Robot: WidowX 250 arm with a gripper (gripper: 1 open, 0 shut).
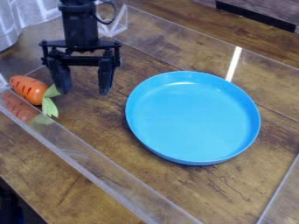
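My black gripper [84, 77] is at the upper left, open, its two fingers apart over bare wood with nothing between them. An orange toy carrot [28, 88] with pale green leaves lies on the wooden surface at the left, just left of and a little below the gripper. A blue round plate [191, 118] sits to the right of the gripper, apart from it, and is empty.
A clear low wall [100, 174] runs diagonally along the lower left in front of the carrot. Bare wooden surface [176, 44] lies behind the plate. A white object [7, 17] is at the top-left corner.
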